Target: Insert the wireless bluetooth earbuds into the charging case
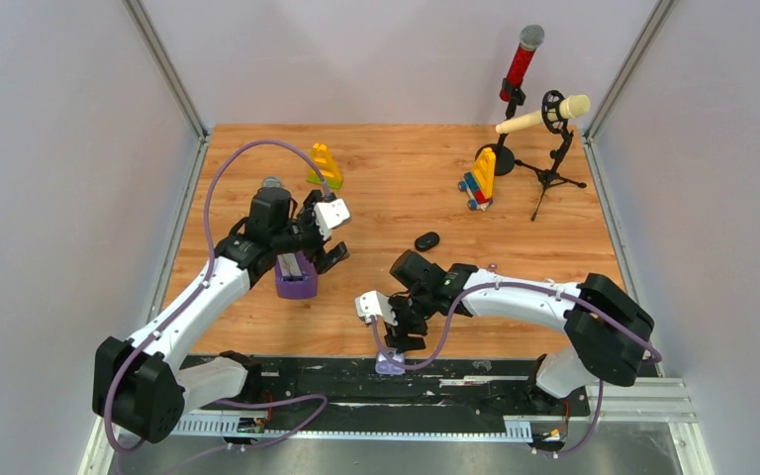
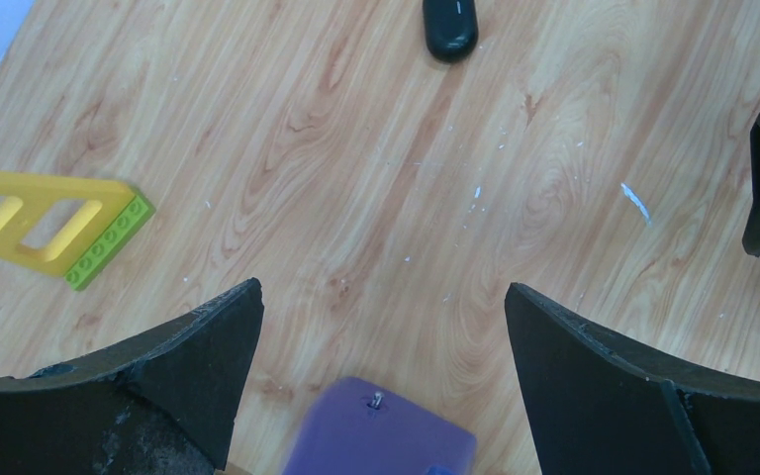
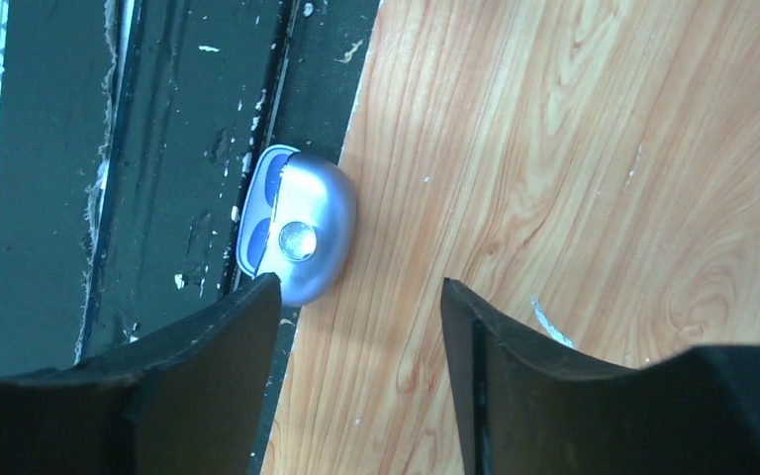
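The silvery-purple charging case (image 3: 319,223) lies at the table's front edge, partly over the black strip. Two oval hollows show along its left side in the right wrist view. My right gripper is open beside the case, with nothing held between its fingers; in the top view the right gripper (image 1: 406,341) is just above the case (image 1: 390,364). Tiny pinkish pieces, perhaps the earbuds (image 1: 493,266), show beyond the right arm, partly hidden by it. Over bare table, my left gripper stands open and empty.
Beside the left gripper sits a purple box (image 1: 297,285). A black mouse-like object (image 1: 427,240) rests mid-table. Yellow toys (image 1: 326,165) and two stands, one with a red tube (image 1: 521,71), occupy the back. Table centre is mostly clear.
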